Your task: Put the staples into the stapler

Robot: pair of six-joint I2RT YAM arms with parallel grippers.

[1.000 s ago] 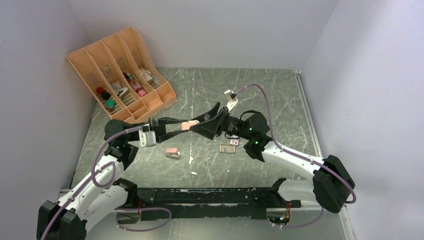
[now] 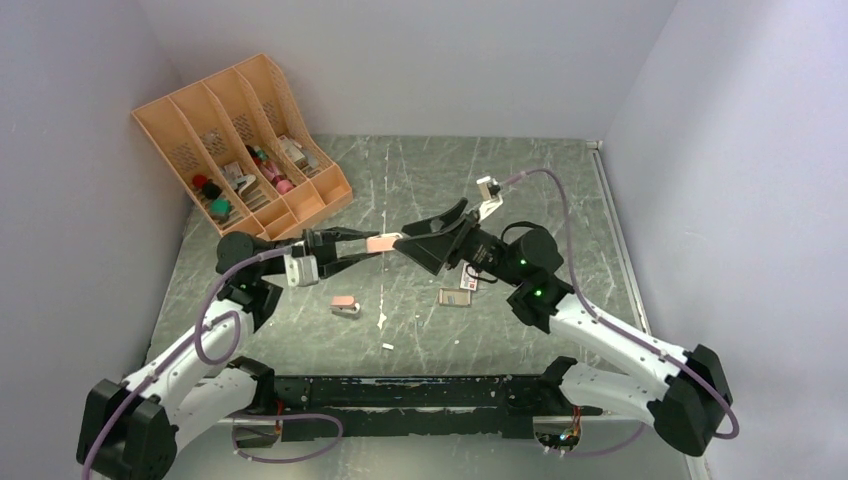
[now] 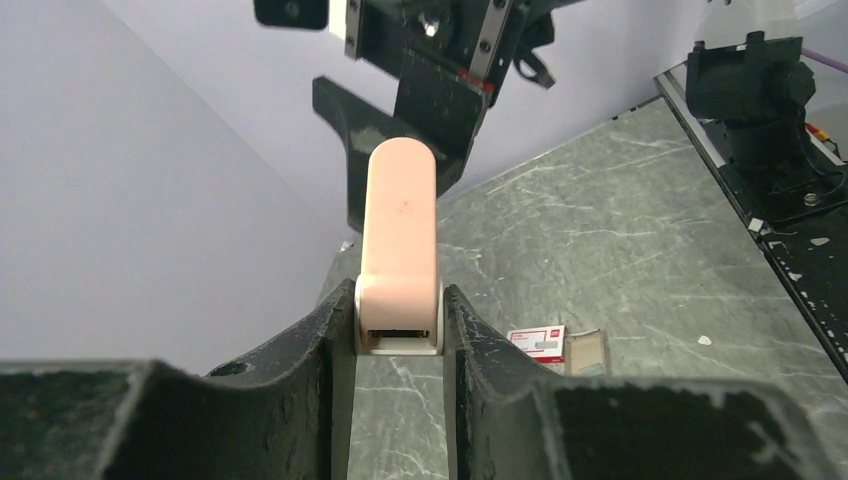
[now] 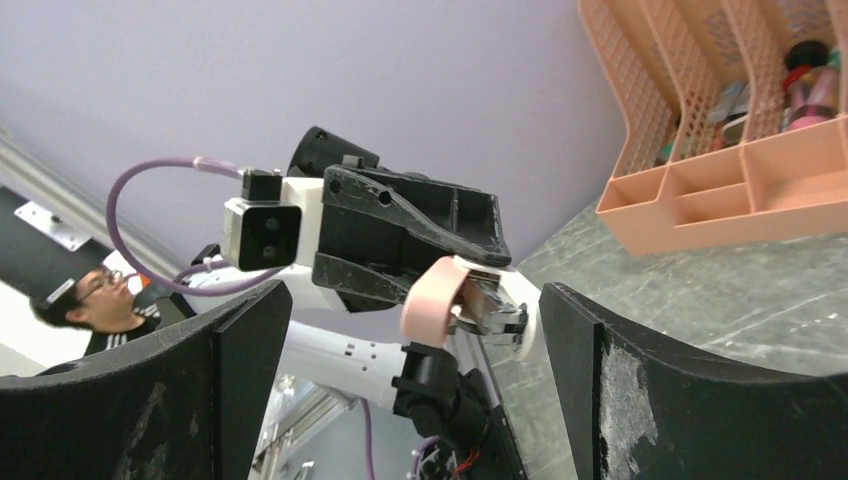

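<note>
A small pink-and-white stapler is in the air, its end pinched by my left gripper. In the right wrist view, the stapler shows its pink cover and a metal part beside it. My right gripper stands open at the stapler's far end; in the right wrist view its two fingers are wide apart, with the stapler seen in the gap beyond. Whether they touch it I cannot tell. A red-and-white box lies on the table by a tan flat box. Loose staples cannot be made out.
Another pink stapler rests on the table, with small white scraps nearby. An orange divided organizer holding several items stands at the back left. The back right of the table is clear.
My right gripper has drawn back to the right and sits less far over the stapler. My left gripper, holding the stapler, has shifted slightly right.
</note>
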